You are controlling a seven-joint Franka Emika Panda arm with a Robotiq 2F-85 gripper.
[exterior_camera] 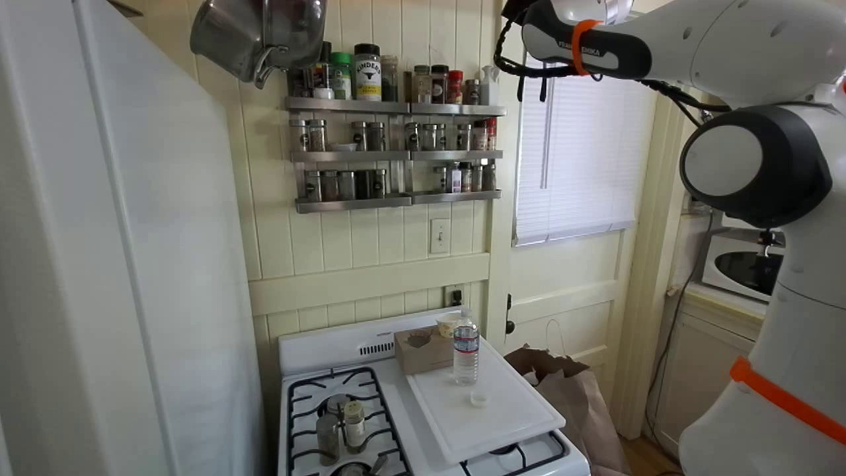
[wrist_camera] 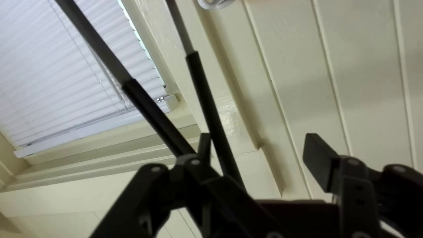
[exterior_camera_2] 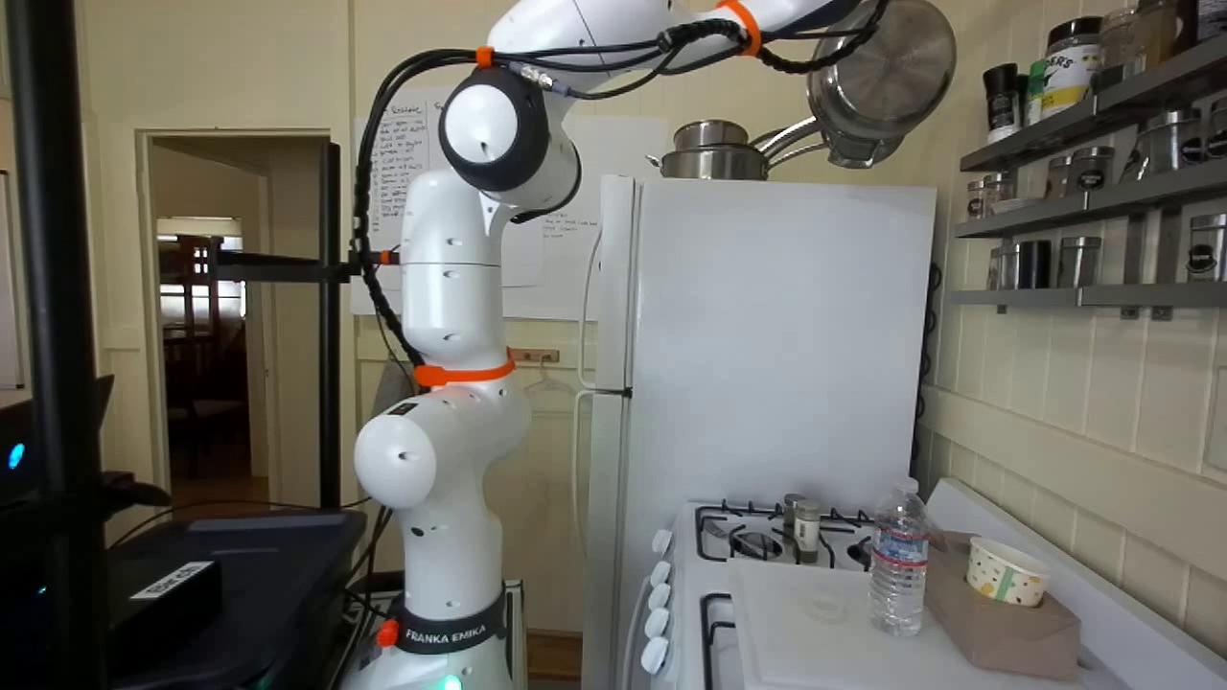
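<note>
In the wrist view my gripper is open, with a wide gap between its dark fingers. Two slender rods, metal above and black-sleeved below, run down from the upper left toward the left finger; one is the left rod (wrist_camera: 152, 113), the other the right rod (wrist_camera: 208, 99). The left finger hides part of where they end, and I cannot tell what they belong to. Cream panelled wall (wrist_camera: 301, 71) shows behind the gap. Neither exterior view shows the gripper, as the arm runs out of frame at the top.
On the stove, a white board (exterior_camera: 492, 404) carries a water bottle (exterior_camera: 466, 357), a small white cap (exterior_camera: 478, 399) and a cardboard box (exterior_camera: 424, 353). Spice jars (exterior_camera: 354, 424) stand among the grates. Spice shelves (exterior_camera: 353, 156) line the wall. Metal pots (exterior_camera_2: 886, 75) hang up high near the arm.
</note>
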